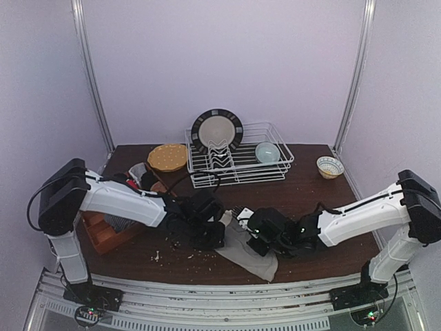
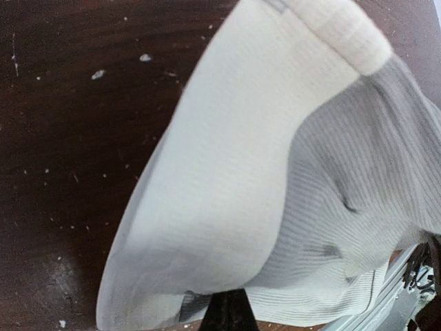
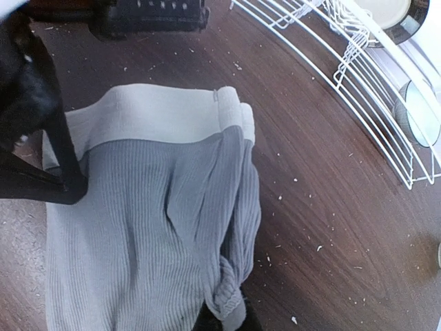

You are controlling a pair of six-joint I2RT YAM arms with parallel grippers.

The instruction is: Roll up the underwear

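Note:
The grey underwear (image 1: pixel 249 258) with its white waistband (image 3: pixel 162 114) lies near the table's front edge, between the two arms. One long edge is folded over into a bunched ridge. My right gripper is shut on a gathered corner of grey fabric (image 3: pixel 230 302), which shows between its fingertips. On the waistband side, my left gripper is shut, its tips against the cloth. Whether fabric is caught between those tips cannot be seen. From above, both grippers cover much of the garment.
A brown box (image 1: pixel 103 238) with rolled clothes stands at the left, partly under the left arm. Behind are a yellow pie-shaped dish (image 1: pixel 167 158) and a white dish rack (image 1: pixel 241 172) holding a plate and bowl. Another bowl (image 1: pixel 329 167) sits at the right. Crumbs dot the bare wood.

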